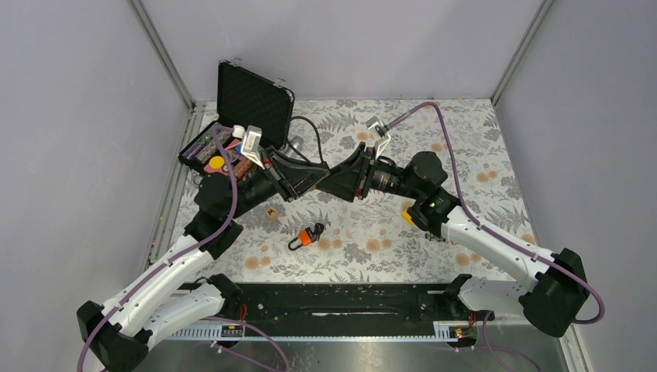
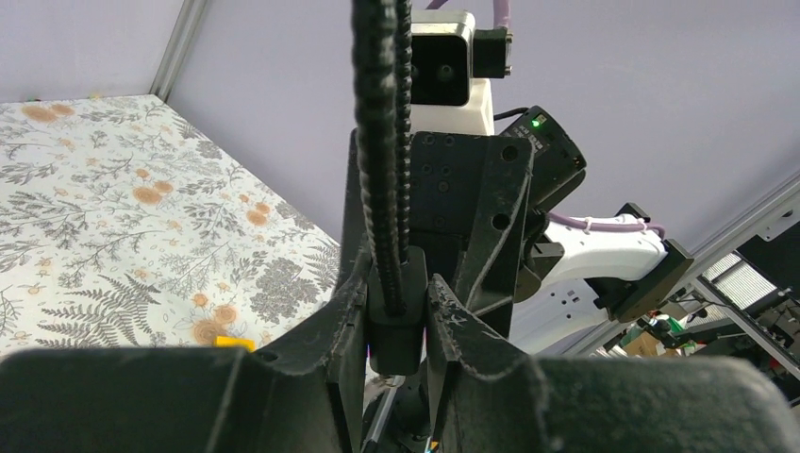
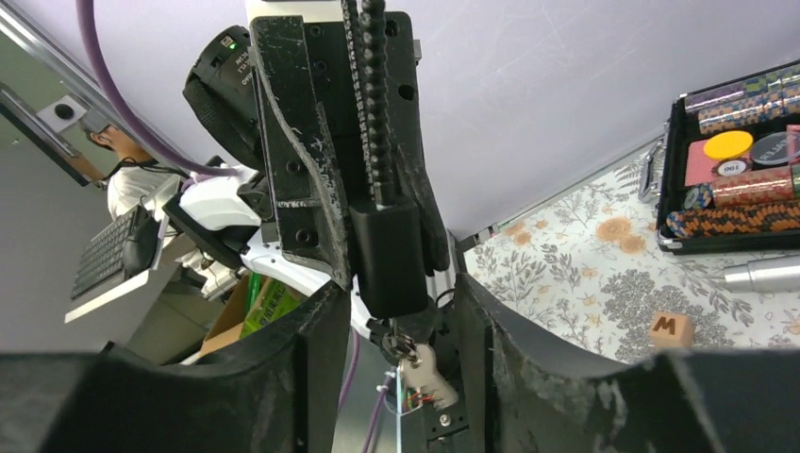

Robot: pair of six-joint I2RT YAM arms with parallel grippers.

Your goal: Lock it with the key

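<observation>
In the top view both grippers meet at table centre. My left gripper is shut on the black block (image 2: 394, 340) of a lock with a long black cable (image 2: 382, 160) rising from it. My right gripper is part open around the lower end of that same black block (image 3: 387, 260); whether it touches cannot be told. Below the block a metal key (image 3: 423, 368) hangs from its underside.
An open black case of chips (image 1: 203, 151) stands at the back left. A silver cylinder (image 3: 759, 276), wooden cube (image 3: 670, 330), orange-black item (image 1: 304, 239) and yellow piece (image 1: 407, 217) lie on the table.
</observation>
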